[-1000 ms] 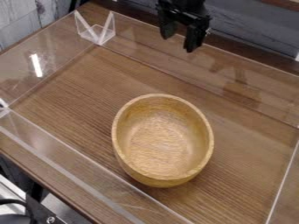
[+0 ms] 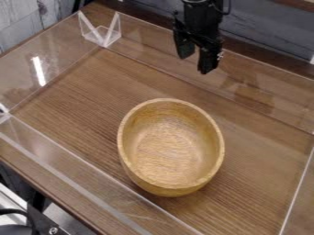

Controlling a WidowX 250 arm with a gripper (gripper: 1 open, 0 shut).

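The black gripper (image 2: 197, 49) hangs over the wooden surface at the top middle, open, with nothing clearly held between its fingers. A large yellow oval bowl (image 2: 170, 147) sits empty in the lower middle of the surface, well apart from the gripper.
A clear plastic object (image 2: 101, 26) stands at the top left. The wooden tabletop (image 2: 73, 119) is mostly bare, with free room left and right of the bowl. A dark cable lies at the bottom left corner.
The gripper has come forward and down in the view, further onto the tabletop. The bowl has stayed in place.
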